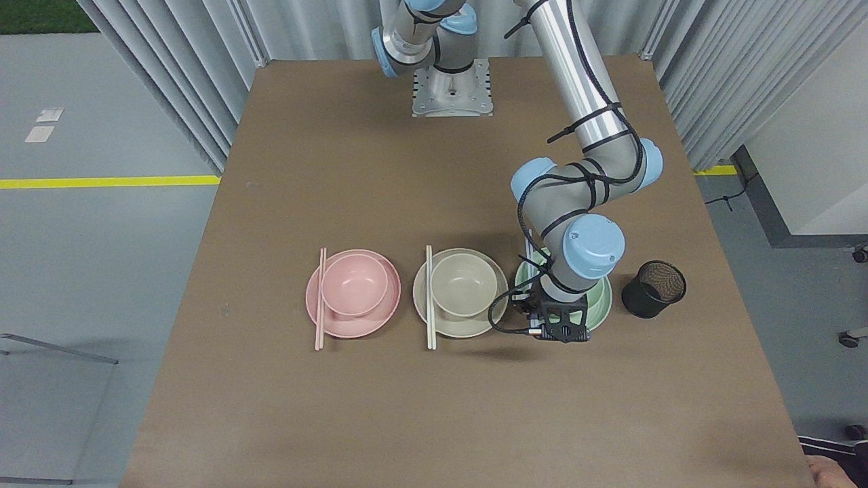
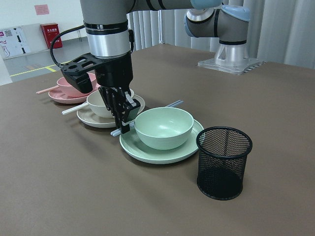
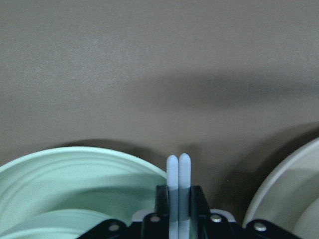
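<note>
My gripper is shut on a pair of pale blue chopsticks (image 3: 184,169), which lie along the left side of the green plate (image 2: 152,157) beside the green bowl (image 2: 162,137). A cream bowl (image 1: 462,285) on its plate (image 1: 480,321), with white chopsticks (image 1: 431,325), stands left of the green set in the front view. Further left are a pink bowl (image 1: 355,283), pink plate (image 1: 362,325) and pink chopsticks (image 1: 319,333).
A black mesh pen holder (image 1: 653,289) stands right of the green set. My arm (image 1: 451,97) stands at the table's back. The table's (image 1: 456,415) front half is clear. A person's hand (image 1: 826,472) shows at the lower right edge.
</note>
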